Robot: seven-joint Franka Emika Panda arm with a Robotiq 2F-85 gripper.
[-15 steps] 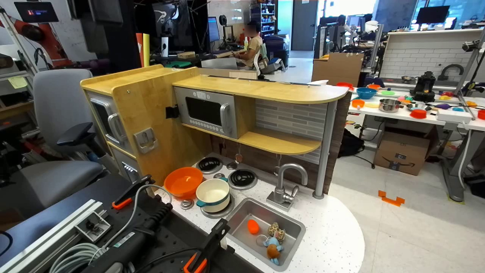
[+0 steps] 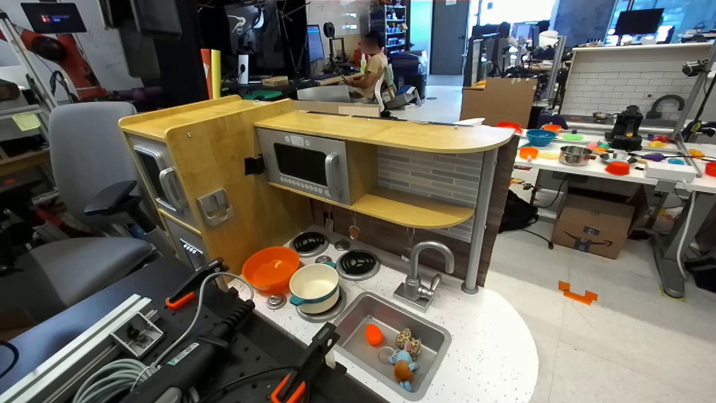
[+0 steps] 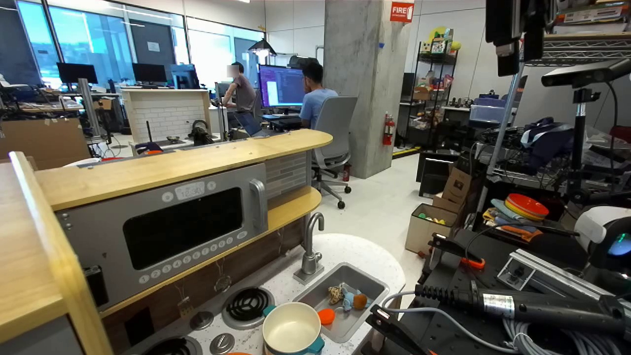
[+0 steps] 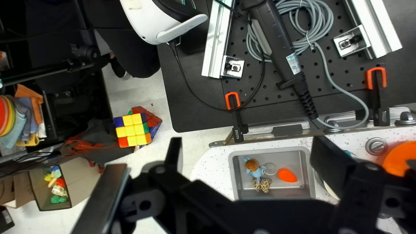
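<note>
In the wrist view my gripper stands open, its black fingers wide apart with nothing between them. It is high above the toy kitchen, and the grey sink [image 4: 232, 171] shows below the gap. Inside the sink lie an orange oval object [image 4: 287, 175], a blue and brown plush toy [image 4: 252, 165] and a leopard-patterned plush [image 4: 262, 185]. A cream pot [image 2: 314, 282] with teal handles rests on a burner, beside an orange bowl [image 2: 270, 266]. At the top of exterior view 2, dark gripper parts are cut off by the frame.
The faucet [image 2: 423, 275] rises behind the sink. A wooden shelf [image 2: 409, 205] and toy microwave [image 2: 303, 164] overhang the stove. The black table [image 4: 187, 113] carries cables and clamps along the counter's front. The rounded counter end [image 2: 483, 349] is clear.
The small tags hanging under the shelf have shifted slightly. The sink's contents, pot and bowl have not moved.
</note>
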